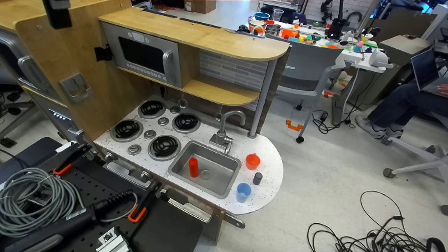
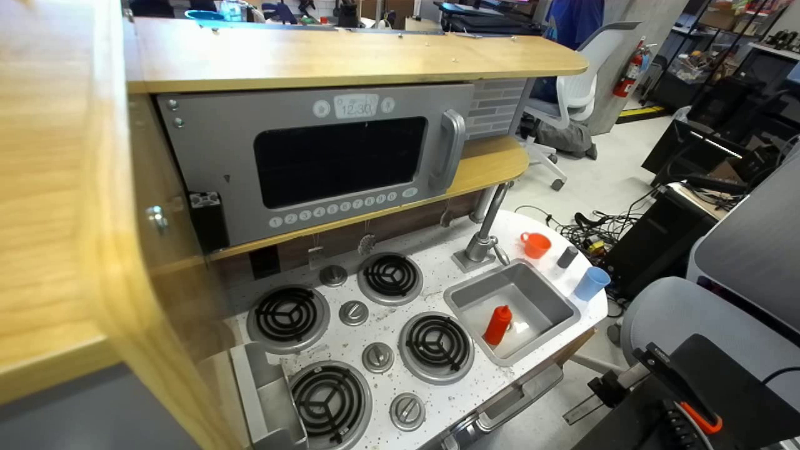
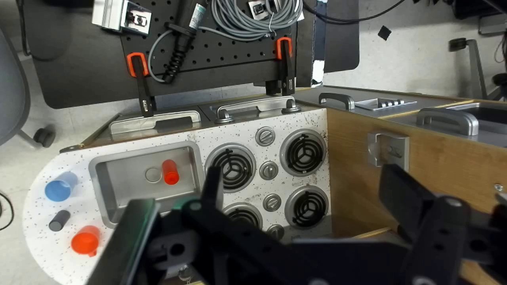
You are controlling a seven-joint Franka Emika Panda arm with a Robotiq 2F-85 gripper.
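My gripper is in the wrist view, its dark fingers point(image 3: 403, 190) spread wide and nothing between them. It is open above the toy kitchen, over the stove side. Inside the grey sink point(image 1: 229, 184) stands a red bottle point(image 1: 193, 167). On the white counter point(image 1: 268, 184) right of the sink are an orange cup point(image 1: 252, 161), a small dark grey cylinder point(image 1: 257, 178) and a blue cup point(image 1: 243, 192), apart from each other. Neither exterior view clearly shows the gripper.
The faucet point(image 1: 222, 132) rises behind the sink. A shut microwave point(image 1: 140, 54) and wooden shelf point(image 1: 220, 92) overhang the counter's back. Several black burners point(image 2: 436, 344) and knobs fill the stove side. A tall wooden panel point(image 3: 354, 185) bounds that end. Cables point(image 3: 259, 21) lie on the black table.
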